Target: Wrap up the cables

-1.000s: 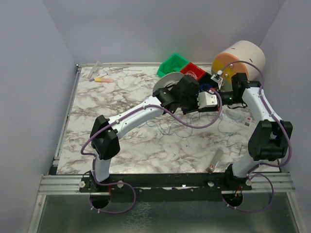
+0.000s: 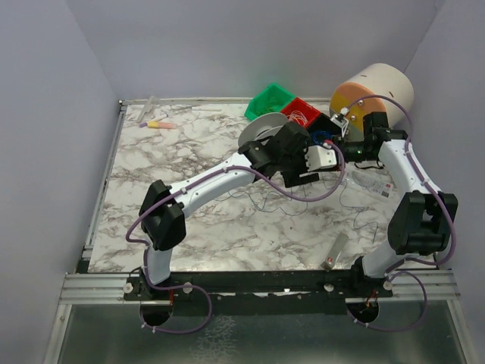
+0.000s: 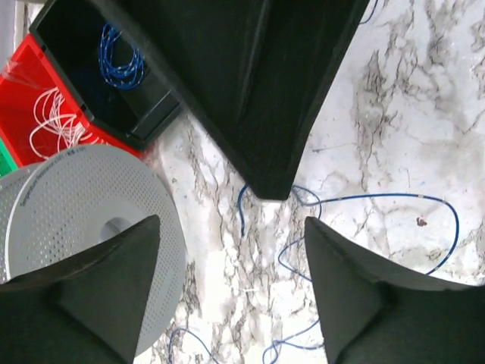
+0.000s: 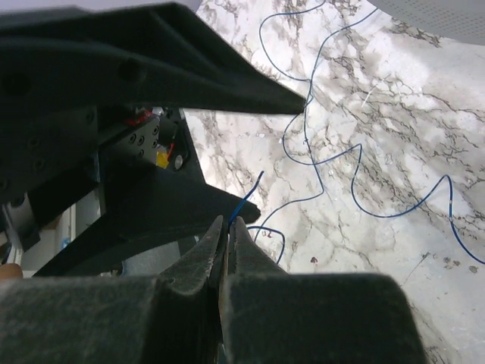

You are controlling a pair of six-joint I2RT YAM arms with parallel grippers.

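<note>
A thin blue cable lies in loose bends on the marbled table. My right gripper is shut on it near one end, and a short stub of blue sticks out past the fingertips in the right wrist view. In the left wrist view that free end hangs beside the right gripper's dark tip. My left gripper stands open, nothing seen gripped, its two fingers wide apart on either side of the free end as seen from its camera. From above, the arms partly hide both gripper tips.
A grey perforated spool stands close by the left gripper. Behind are a green bin, a red bin with white cable, and a black bin holding coiled blue cable. The table's left half is mostly clear.
The right arm has barely moved.
</note>
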